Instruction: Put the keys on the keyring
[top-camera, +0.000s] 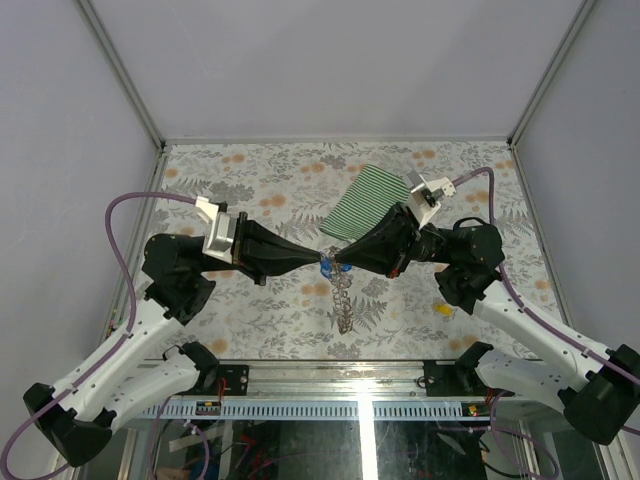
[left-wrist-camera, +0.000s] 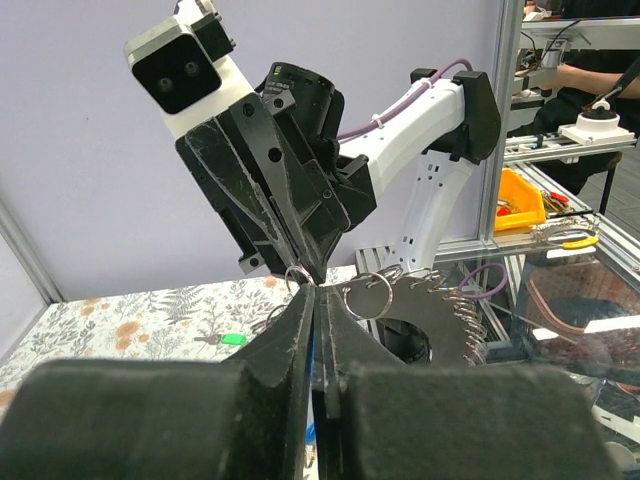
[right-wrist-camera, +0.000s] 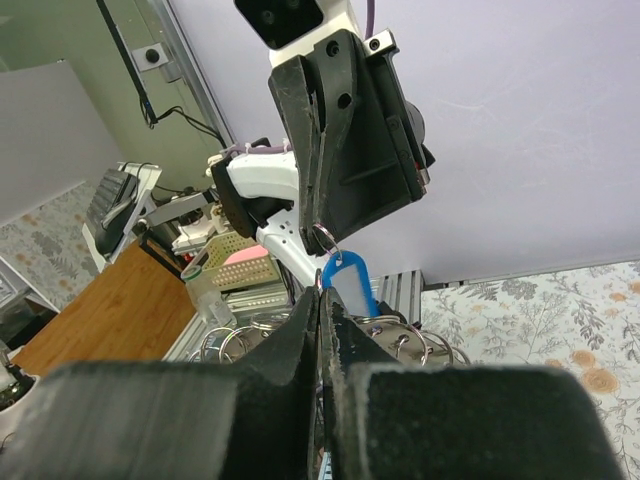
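Note:
Mid-table, my left gripper and my right gripper almost touch, tip to tip, and both are shut. A blue key tag hangs under the left fingertips from a thin metal ring that sits at those tips. Below the grippers dangles a flat metal disc with small rings round its edge, the keyring, at the right gripper's tips. In the left wrist view, a larger ring and the toothed row of loops stand close to both tips. Whether any ring passes through another is hidden there. A green-headed key lies on the table.
A green striped cloth lies behind the right gripper. Towards the right of the table is a small yellow item. The flowered tabletop is otherwise mostly clear, with walls at the back and sides.

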